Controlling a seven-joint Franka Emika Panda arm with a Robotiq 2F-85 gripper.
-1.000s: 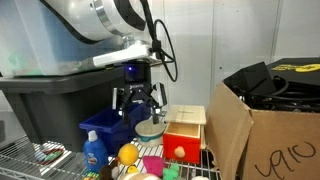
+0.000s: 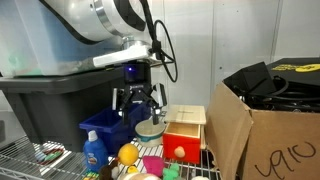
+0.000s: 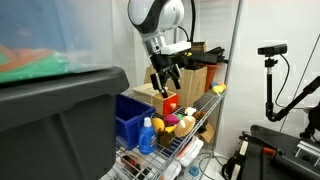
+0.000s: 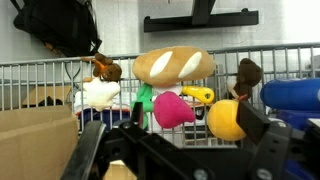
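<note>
My gripper hangs above the wire rack, its fingers spread apart with nothing between them. From the wrist view, the open gripper looks down on a pink item, an orange ball-like fruit and a bread loaf. A yellow item lies between the loaf and the orange. The blue bottle stands upright left of the gripper in exterior view 1. Behind the gripper are a blue bin and a pale bowl.
An orange-red box stands right of the bowl. The tall cardboard flap closes off the right side, and a large dark grey tub stands at the left. Bare wire rack shows at the front left.
</note>
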